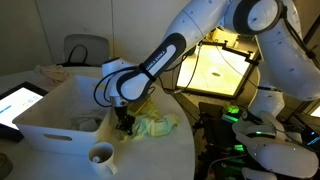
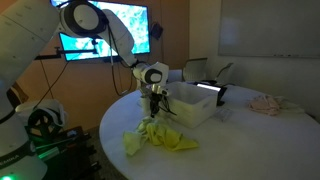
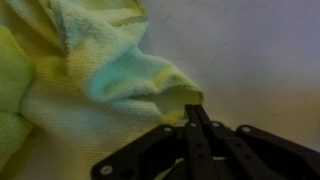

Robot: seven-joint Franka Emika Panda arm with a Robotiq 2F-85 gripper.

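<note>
A crumpled cloth, pale green and yellow [image 1: 155,124], lies on the white table. In the wrist view its pale folds [image 3: 110,50] fill the left side, and a deeper green part [image 3: 12,90] shows at the left edge. My gripper [image 1: 125,126] points down at the cloth's left end, close to the white box. Its dark fingers come together at a yellowish fold in the wrist view [image 3: 195,112]. The fingers are shut; whether any cloth is pinched between them cannot be made out. From the other side, yellow cloth [image 2: 170,136] spreads in front of the gripper.
A white open box [image 1: 62,135] stands right beside the gripper, with greyish contents inside. A white mug [image 1: 102,158] sits near the front. Another pinkish cloth [image 2: 265,104] lies farther off. Bare table [image 2: 250,150] extends away from the yellow cloth.
</note>
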